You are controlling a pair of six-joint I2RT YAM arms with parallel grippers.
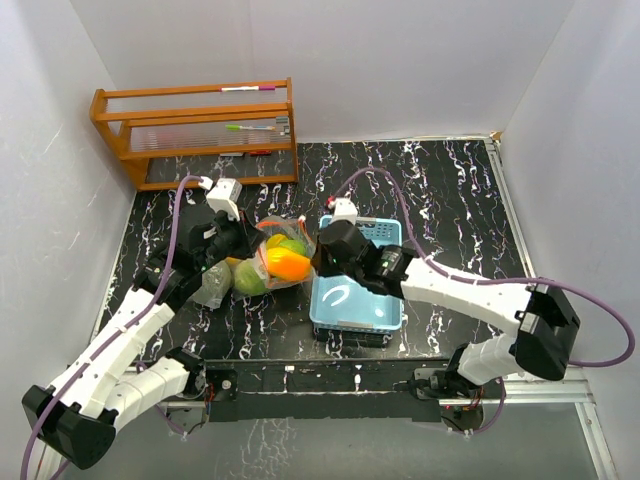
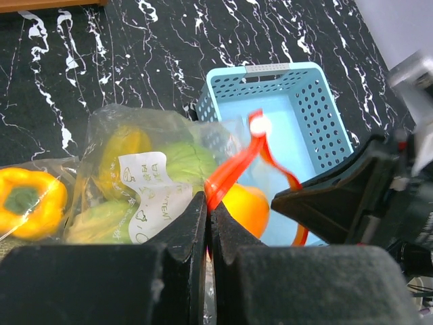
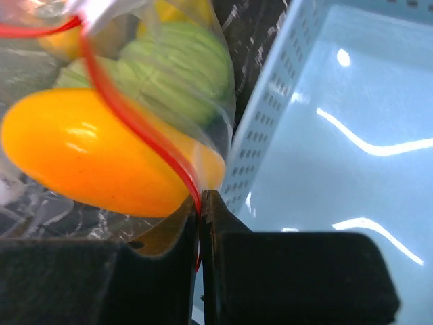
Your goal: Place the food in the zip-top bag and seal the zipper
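A clear zip top bag [image 1: 270, 284] with a red-orange zipper edge [image 2: 232, 169] holds several toy foods: an orange piece [image 1: 288, 264], a green cabbage-like piece [image 2: 191, 162] and a yellow one [image 2: 122, 150]. My left gripper is shut on the red edge on one side of the mouth. On the other side, my right gripper is shut on the red strip [image 3: 152, 135], which runs down between its fingers. Between the two grippers the mouth stands apart as a loop, with the orange piece just inside it.
An empty light-blue basket [image 1: 355, 300] stands right beside the bag, under the right gripper. Another clear bag with a yellow pepper [image 2: 30, 203] lies to the left. A wooden rack [image 1: 195, 135] with pens stands at the back left.
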